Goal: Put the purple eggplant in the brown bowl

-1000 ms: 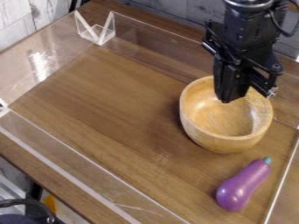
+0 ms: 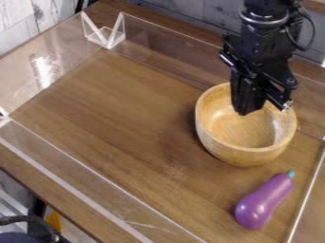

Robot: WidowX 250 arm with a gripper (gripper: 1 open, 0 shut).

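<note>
The purple eggplant (image 2: 263,201) lies on the table at the lower right, its green stem end pointing up and to the right. Just behind it stands the brown bowl (image 2: 241,152), upright, with no object visible inside. My black gripper (image 2: 263,106) reaches down from the upper right, its fingertips in front of the bowl's far part from this angle. Whether the fingers are apart or together is hard to make out against the dark arm. The eggplant is well clear of the gripper.
A clear wall runs around the wooden table (image 2: 108,114); its right side passes close to the eggplant. A small clear V-shaped piece (image 2: 105,31) stands at the far left corner. The table's left and middle are bare.
The gripper and arm have shifted slightly, the fingertips now a little left of and lower than one second ago. Bowl and eggplant have stayed put.
</note>
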